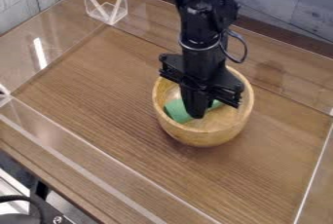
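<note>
A tan bowl (202, 133) stands right of the middle of the wooden table. Inside it lies a green object (177, 110), partly hidden by the arm. The black gripper (198, 105) points down into the bowl, over or beside the green object. Its fingertips look close together; whether anything is between them is hard to make out.
The wooden tabletop (92, 101) is clear to the left and in front of the bowl. A clear plastic holder (107, 4) stands at the back left, and a black cable lies at the lower left corner.
</note>
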